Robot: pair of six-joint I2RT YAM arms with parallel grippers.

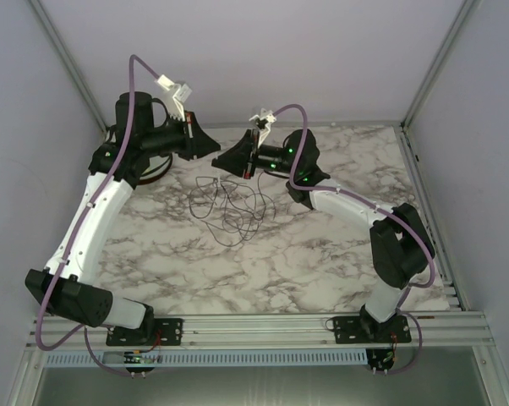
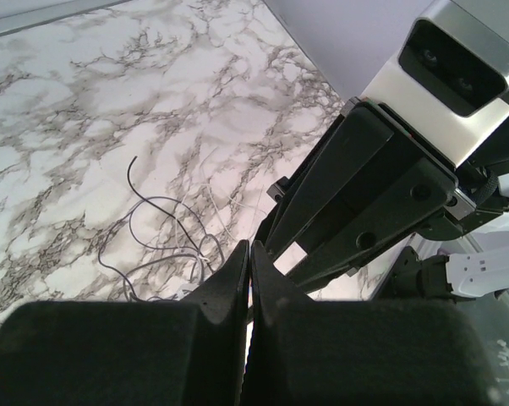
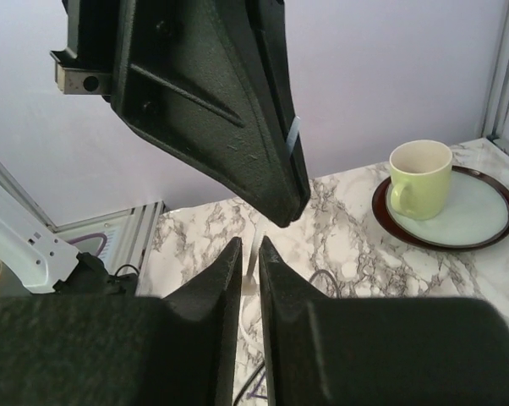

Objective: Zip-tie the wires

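Observation:
Grey and dark wires (image 1: 238,222) lie loosely looped on the marble table, their upper part just below both grippers. My left gripper is shut, with a thin white zip tie strip (image 3: 293,135) showing between its fingertips. Facing it from the right, my right gripper stands slightly open, its fingers on either side of a lower stretch of the pale strip. A small whitish piece (image 3: 249,288) shows just beyond those tips. Whether the tie encircles the wires cannot be made out.
A light green cup (image 3: 421,173) stands on a brown-rimmed plate (image 3: 470,244) at the back left of the table, partly behind my left arm in the top view. The front and right of the marble surface (image 1: 339,262) are clear.

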